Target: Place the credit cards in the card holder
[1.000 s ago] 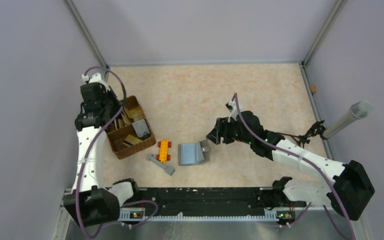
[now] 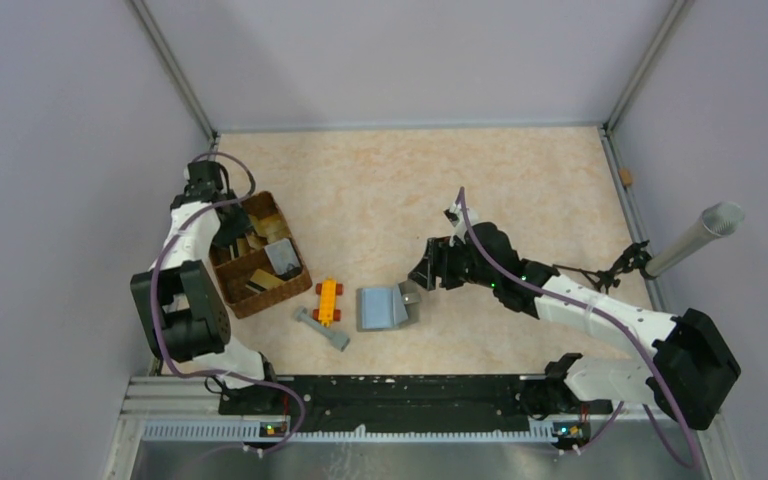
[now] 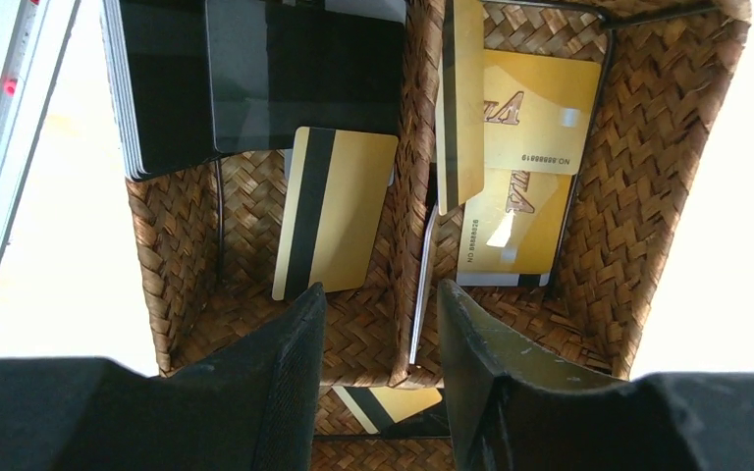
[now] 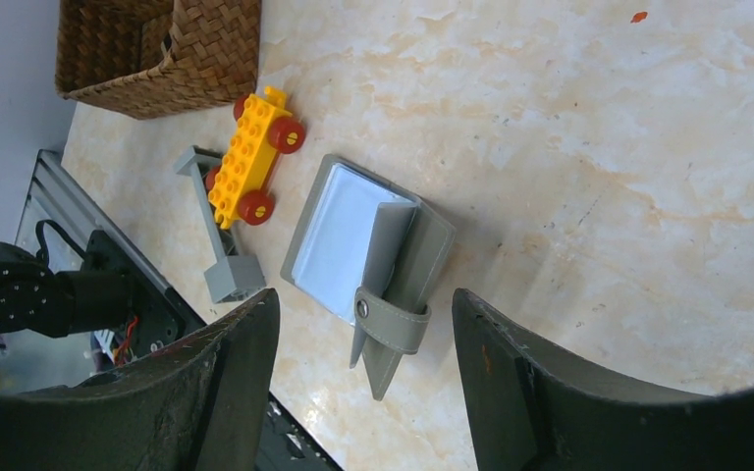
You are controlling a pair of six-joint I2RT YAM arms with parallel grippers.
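My left gripper is open over the woven basket (image 2: 258, 305), nothing between its fingers. In the left wrist view the basket holds black cards (image 3: 304, 78), gold cards (image 3: 339, 211) and yellow cards (image 3: 530, 98) in separate compartments; one gold card stands on edge by the divider. The grey card holder (image 4: 339, 235), a flap raised at its side, lies on the table, below and beyond my open right gripper.
A yellow toy car (image 2: 327, 300) and a grey bar-shaped piece (image 2: 322, 328) lie between basket and holder. The back and middle of the table are clear.
My left arm has drawn inward and risen over the basket, its gripper shifting slightly right and forward. The right gripper shifted slightly left a second ago.
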